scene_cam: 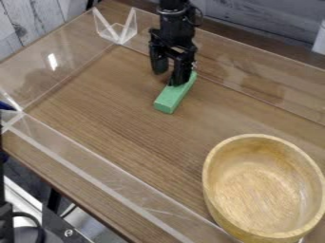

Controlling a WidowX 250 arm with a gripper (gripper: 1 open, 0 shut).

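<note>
The black gripper (173,59) reaches down from the top centre to the upper end of a green rectangular block (174,95) lying on the wooden table (95,161). Its dark fingers are small and overlap one another, so whether anything is between them is hard to see.
A large cream bowl (261,187) fills the lower right. A clear plastic object (116,28) stands at the upper left. Black cable shows at the lower left corner. The middle and left of the table are mostly bare.
</note>
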